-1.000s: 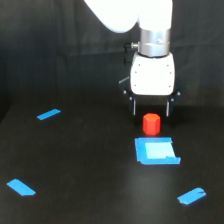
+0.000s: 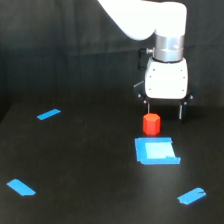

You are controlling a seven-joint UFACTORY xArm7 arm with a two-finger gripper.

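A red block (image 2: 151, 124) with an angular outline stands on the black table, just behind a blue-bordered pale square (image 2: 142, 151). My gripper (image 2: 165, 108) is above and slightly behind it to the right in the camera view, its two thin fingers spread wide apart. The left finger appears over the block's top; whether it touches the block cannot be told from this view. Nothing shows between the fingers.
Blue tape strips lie at the back left (image 2: 49, 114), front left (image 2: 20, 187) and front right (image 2: 191, 196). A dark curtain (image 2: 60, 55) hangs behind. The table's left and middle are otherwise clear.
My gripper has shifted right and a little lower, from straddling above the red block to sitting mostly right of it. The block and the blue-bordered square have not moved.
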